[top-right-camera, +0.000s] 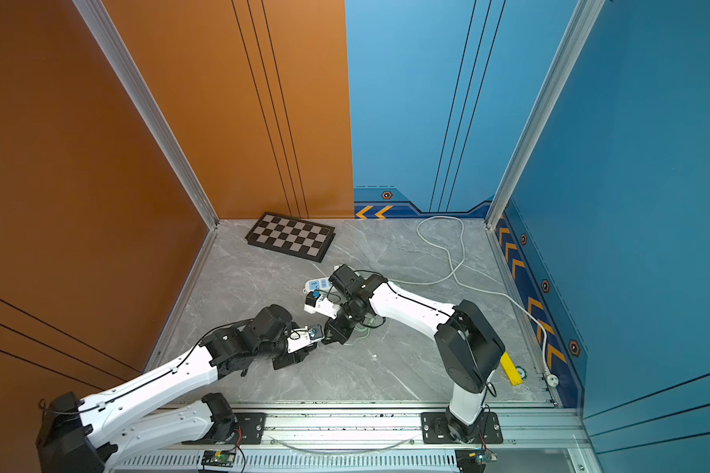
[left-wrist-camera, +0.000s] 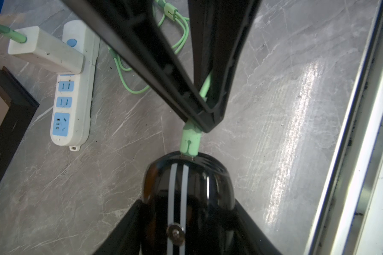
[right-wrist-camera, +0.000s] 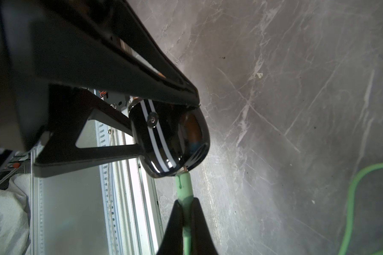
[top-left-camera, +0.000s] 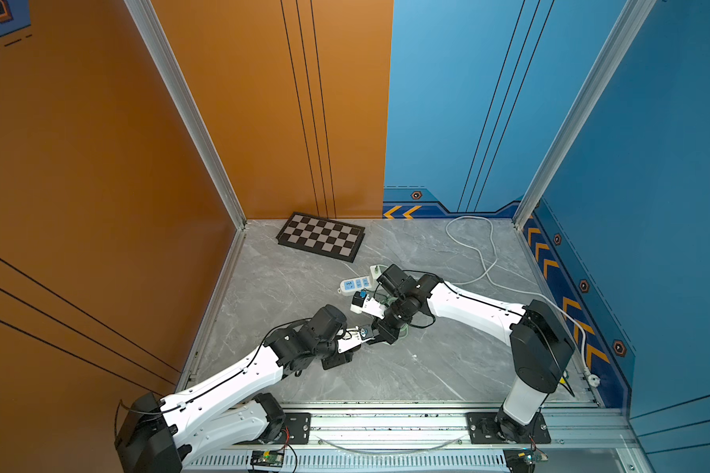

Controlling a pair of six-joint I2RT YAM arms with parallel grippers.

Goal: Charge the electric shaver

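The glossy black shaver point(left-wrist-camera: 204, 182), with two silver stripes, lies between the fingers of my left gripper, which is shut on it. My right gripper is shut on the light green charging cable point(right-wrist-camera: 187, 240), just behind its plug point(right-wrist-camera: 184, 185). In both wrist views the plug meets the end of the shaver in line with it. A sliver of its metal tip shows at the shaver's edge; how deep the tip sits cannot be told. In the top left view, the grippers nearly meet, hiding most of the shaver.
A white power strip point(left-wrist-camera: 72, 121) with blue sockets carries a white charger block point(left-wrist-camera: 46, 48), from which a green cable runs. A chequered board point(top-left-camera: 320, 235) lies at the back left. The floor at the front right has a yellow object on it.
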